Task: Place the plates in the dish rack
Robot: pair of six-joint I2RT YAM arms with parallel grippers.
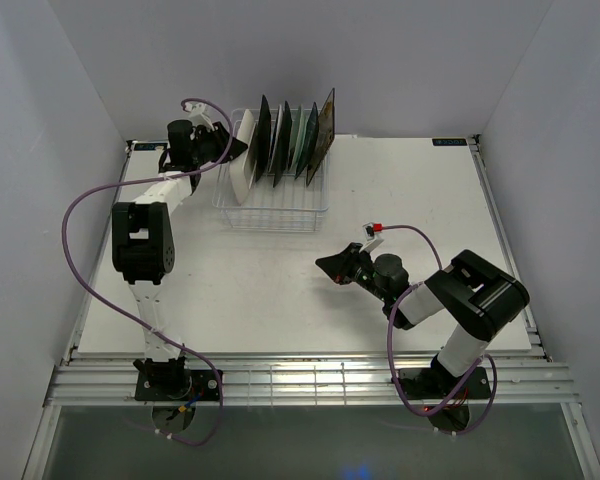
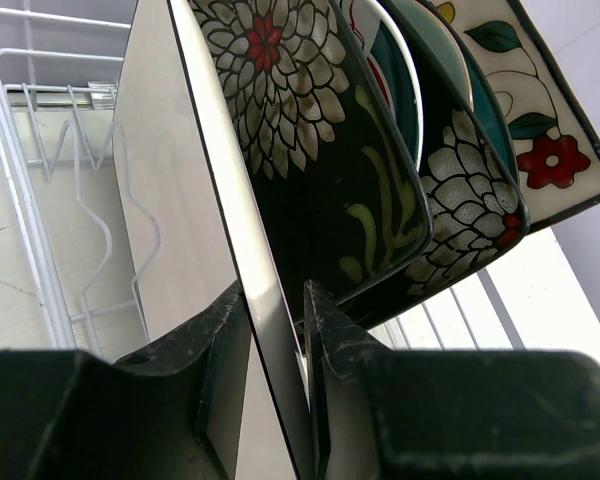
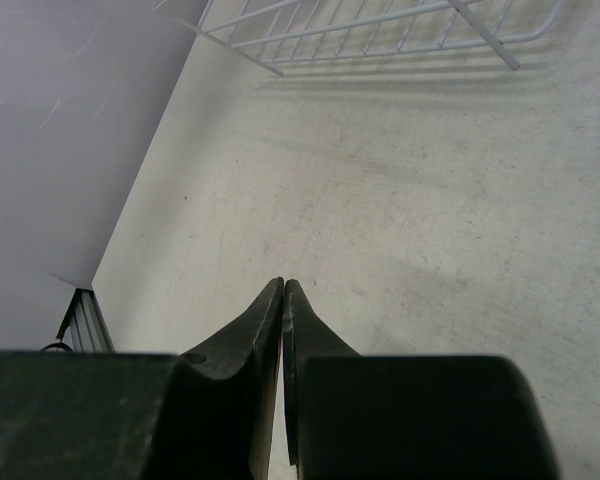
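Note:
A white wire dish rack [image 1: 271,218] at the top centre holds several upright plates, mostly dark ones with flower patterns [image 2: 285,95]. At its left end stands a white plate [image 1: 241,175]. My left gripper [image 1: 235,146] is at this plate's edge; in the left wrist view the plate's pale rim [image 2: 230,180] runs down between the fingers. Whether they grip it is hard to tell. My right gripper is over the bare table front right of the rack, its fingertips together, with nothing visible between them.
The table [image 1: 420,180] is clear right of the rack and in the middle. Grey walls bound it at left, right and back. The rack's front edge [image 3: 400,50] shows at the top of the right wrist view.

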